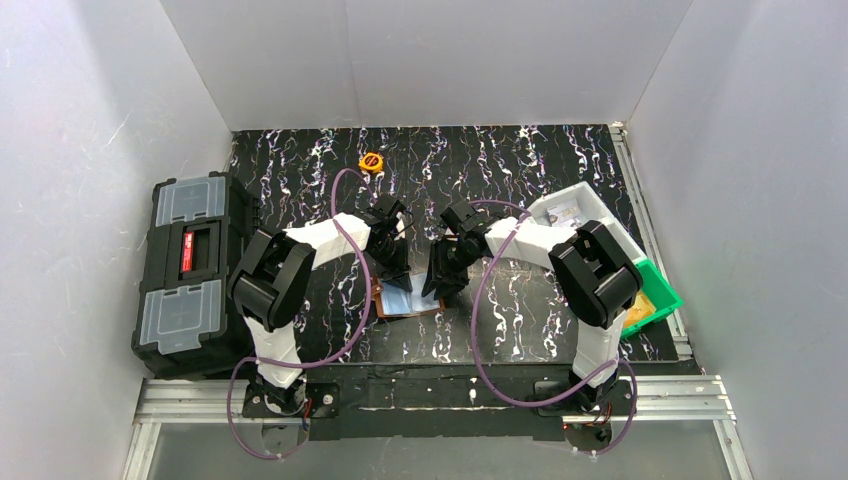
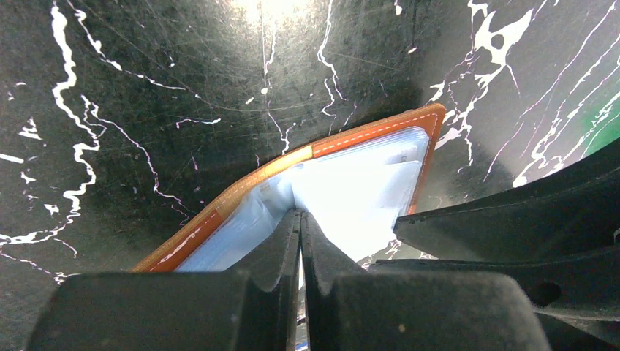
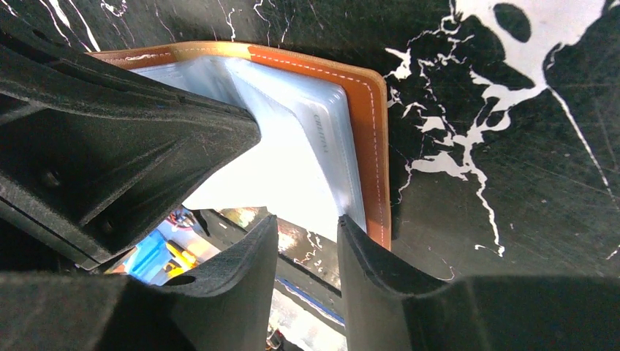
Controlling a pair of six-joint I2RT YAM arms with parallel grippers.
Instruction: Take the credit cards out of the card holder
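A brown leather card holder (image 1: pixel 410 316) with clear plastic sleeves lies opened on the black table under both grippers. Its stitched rim (image 2: pixel 380 130) and bluish sleeves (image 2: pixel 351 194) fill the middle of the left wrist view. My left gripper is shut, its tips meeting at the sleeves; whether a thin layer is between them is hidden. At the holder's right edge, my right gripper is partly open, with the edge of the sleeve stack (image 3: pixel 333 157) just beyond its fingertips. No separate card can be made out.
A black toolbox (image 1: pixel 190 270) stands at the left. On the right are a white tray (image 1: pixel 590 205) and a green bin (image 1: pixel 665 300). An orange tape measure (image 1: pixel 371 162) lies at the back. The back middle of the table is clear.
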